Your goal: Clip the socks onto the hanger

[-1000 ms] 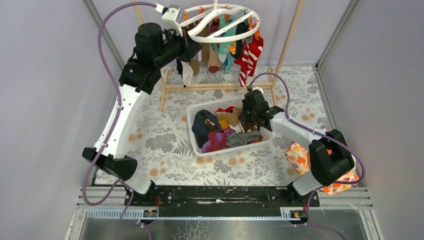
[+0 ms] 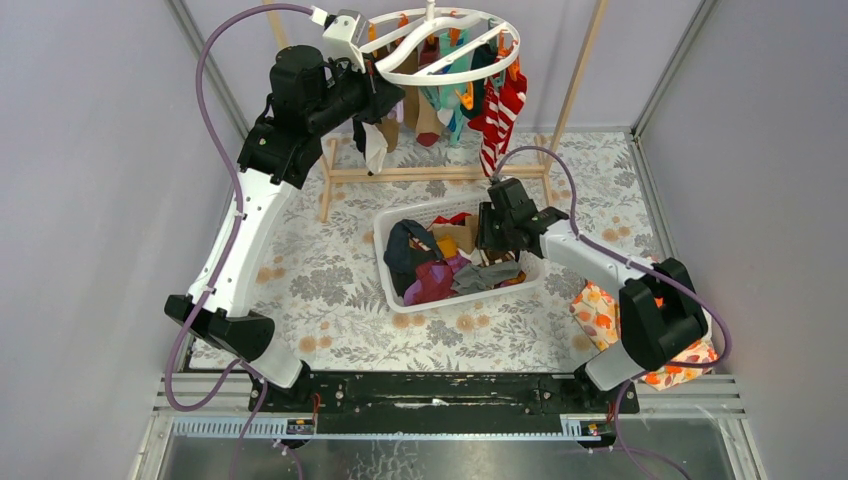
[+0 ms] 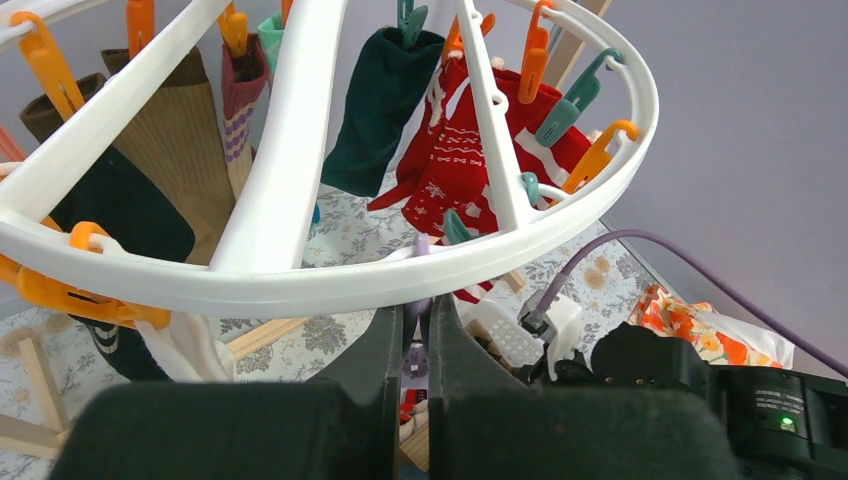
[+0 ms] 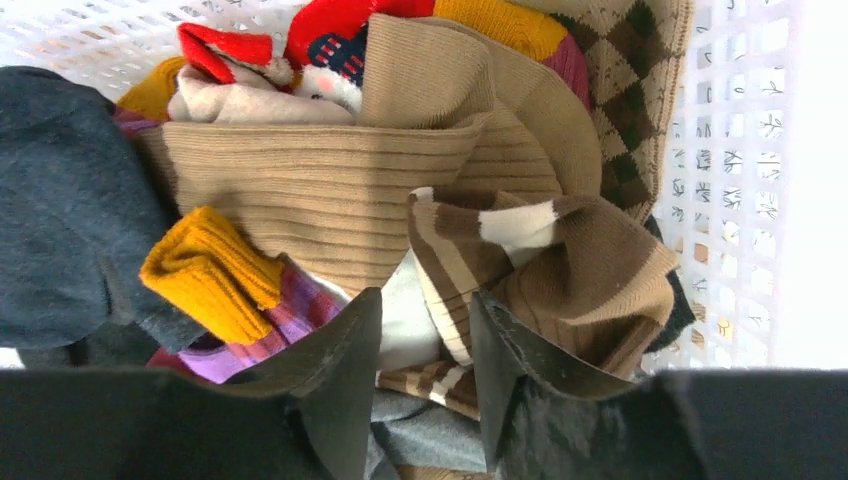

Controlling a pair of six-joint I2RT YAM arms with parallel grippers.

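The white round hanger (image 3: pixel 250 290) carries socks on orange and green clips. My left gripper is at its front rim, shut on a lilac clip (image 3: pixel 421 245). No sock shows in that clip. In the top view, my right gripper (image 2: pixel 487 228) is low over the sock basket (image 2: pixel 384 262). Its fingers (image 4: pixel 352 375) stand part open above the brown-and-white striped sock (image 4: pixel 590 260), with nothing gripped between them. A tan ribbed sock (image 4: pixel 310 175) lies just beyond. The right fingers hide part of the socks beneath.
Grey (image 2: pixel 487 277) and maroon (image 2: pixel 433 283) socks fill the basket's front, a dark blue one (image 2: pixel 408 240) its left. Red-striped socks (image 2: pixel 499 112) hang above its back right. A wooden stand (image 2: pixel 440 174) crosses behind. Patterned cloth (image 2: pixel 597 314) lies right.
The left arm has stayed still.
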